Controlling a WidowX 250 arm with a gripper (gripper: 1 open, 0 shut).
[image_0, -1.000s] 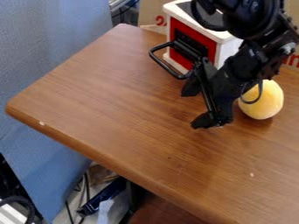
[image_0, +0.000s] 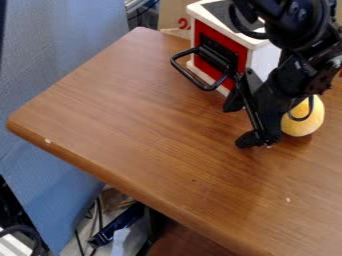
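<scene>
My black gripper (image_0: 251, 128) hangs low over the wooden table at the right, pointing down toward the tabletop. It is in front of a yellow round object (image_0: 305, 122), which it partly hides. Whether the fingers are apart or together is hard to tell. Behind the gripper stands a white box with a red front (image_0: 207, 72) and a black handle frame (image_0: 198, 78).
The wooden table (image_0: 134, 130) is clear across its left and near parts. A cardboard box (image_0: 173, 16) stands behind. Left of the table are a blue-grey panel (image_0: 47, 70) and cables on the floor below.
My gripper has shifted slightly to the right, covering more of the yellow object. The box appears unmoved.
</scene>
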